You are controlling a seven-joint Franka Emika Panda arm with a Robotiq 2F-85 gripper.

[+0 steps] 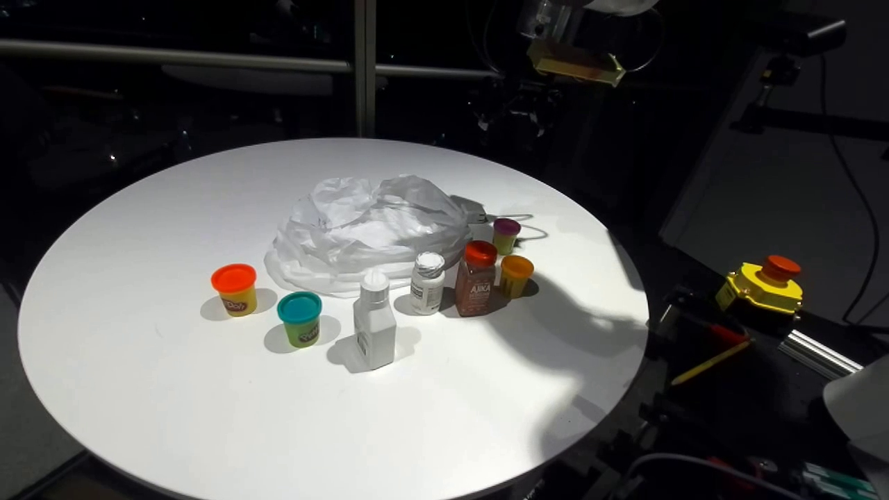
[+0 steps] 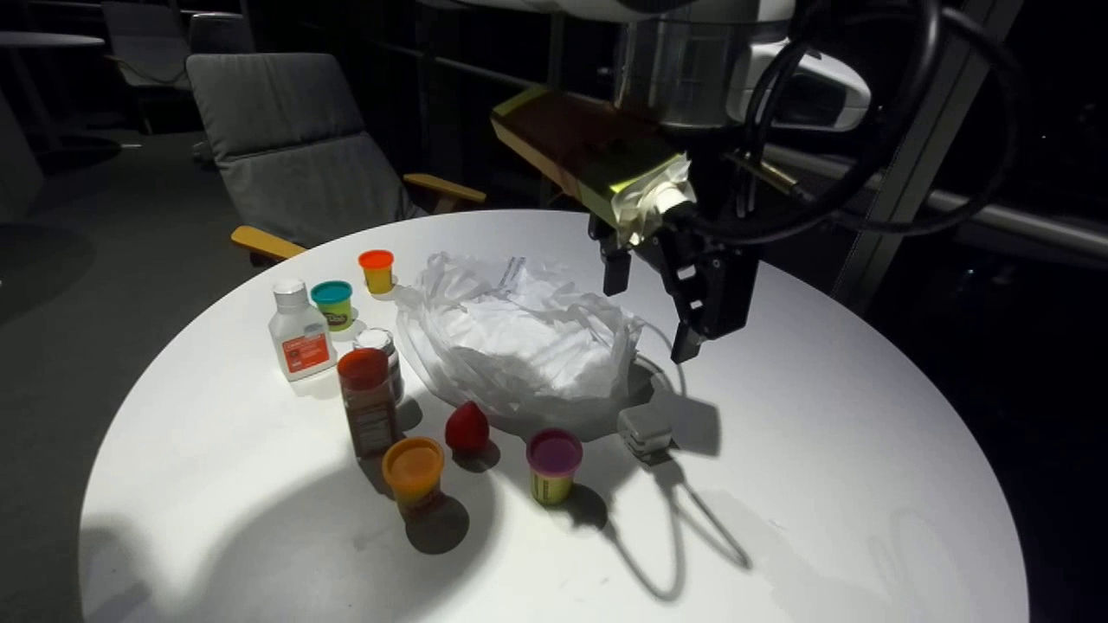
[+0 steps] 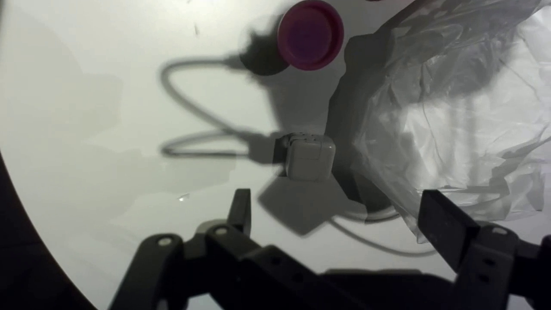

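Observation:
Above the far side of the table hangs my gripper (image 2: 651,317), open, nothing between its fingers. In the wrist view the gripper has its fingertips spread wide at the lower edge. A small white charger block (image 3: 311,157) lies on the table below, a little ahead of the gap and apart from the fingers. To its right spreads a crumpled white plastic bag (image 3: 465,134), also in the middle of the table in exterior view 1. A purple-lidded tub (image 2: 552,465) stands close to the charger block and the bag.
Around the bag stand an orange-lidded tub (image 2: 413,476), red-capped jar (image 2: 366,405), white pill bottle (image 1: 427,285), white square bottle (image 1: 375,325), teal-lidded tub (image 1: 300,321) and red-lidded tub (image 1: 235,292). A red object (image 2: 467,427) lies beside the bag. The table's (image 1: 208,417) front is clear.

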